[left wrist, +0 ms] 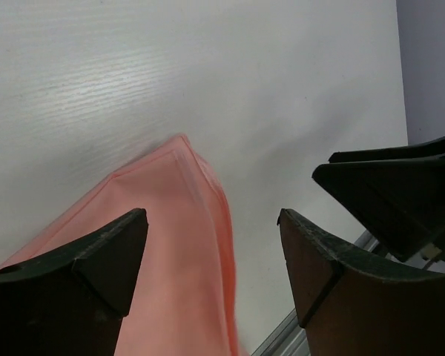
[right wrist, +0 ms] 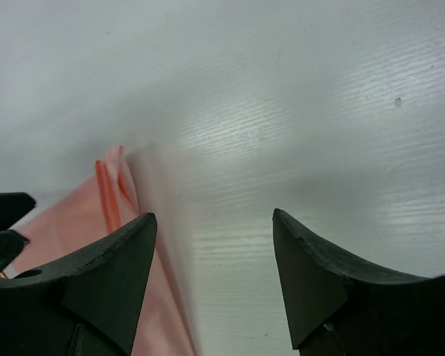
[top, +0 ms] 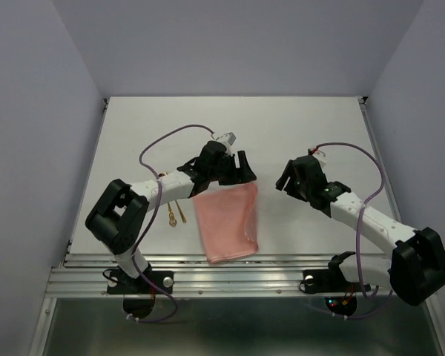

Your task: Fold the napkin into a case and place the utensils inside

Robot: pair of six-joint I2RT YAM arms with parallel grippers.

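A pink napkin (top: 226, 226) lies on the white table, its right side standing a little loose along a fold, as the left wrist view shows at the napkin's far corner (left wrist: 179, 148). Over its upper right corner hovers my left gripper (top: 246, 167), open, with nothing between its fingers. To the right of the napkin and apart from it, my right gripper (top: 285, 177) is open and empty above bare table. Left of the napkin lie gold utensils (top: 172, 216), partly covered by my left arm. The napkin's top edge is partly hidden under that arm.
Bare table (top: 304, 133) stretches behind and to the right of the grippers. A metal rail (top: 230, 271) runs along the front edge, close to the napkin's lower end. The two grippers stand near each other.
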